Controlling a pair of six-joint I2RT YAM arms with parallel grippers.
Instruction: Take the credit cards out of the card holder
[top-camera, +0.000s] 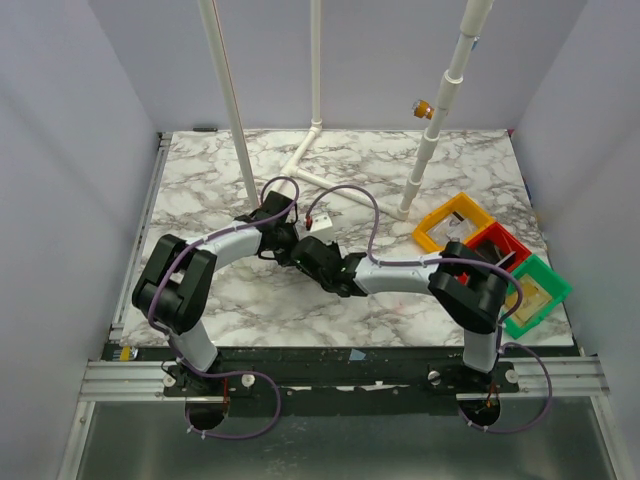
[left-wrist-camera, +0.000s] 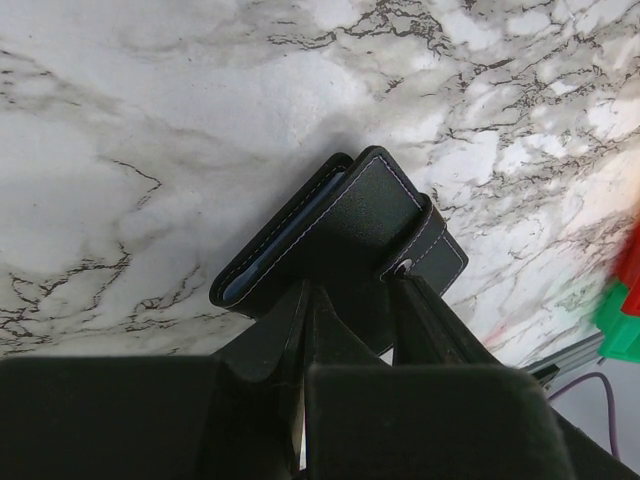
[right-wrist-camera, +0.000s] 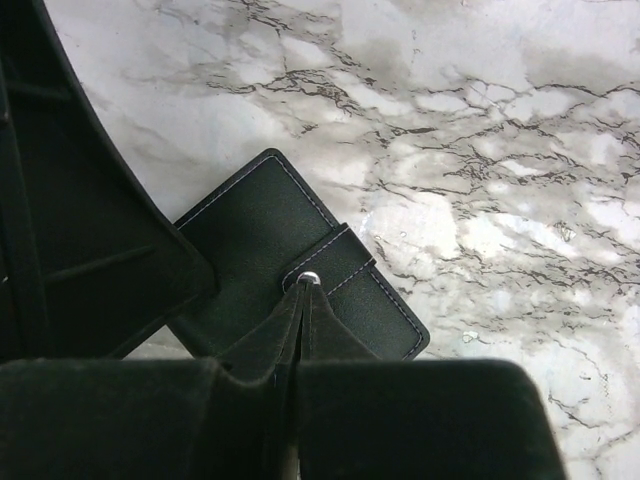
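Observation:
A black stitched card holder (left-wrist-camera: 350, 230) with a snap strap lies on the marble table, seen in both wrist views; a bluish sliver shows along its open edge in the left wrist view. My right gripper is shut, its tips at the strap's silver snap, nothing seen between them. My left gripper is shut at the holder's lower left part, nothing visible between its fingers. In the top view both grippers meet near the middle of the table, hiding the holder.
Yellow (top-camera: 435, 225), red (top-camera: 510, 240) and green (top-camera: 550, 295) bins stand at the table's right. White pipe frames (top-camera: 340, 190) stand at the back. Free marble lies left and in front of the arms.

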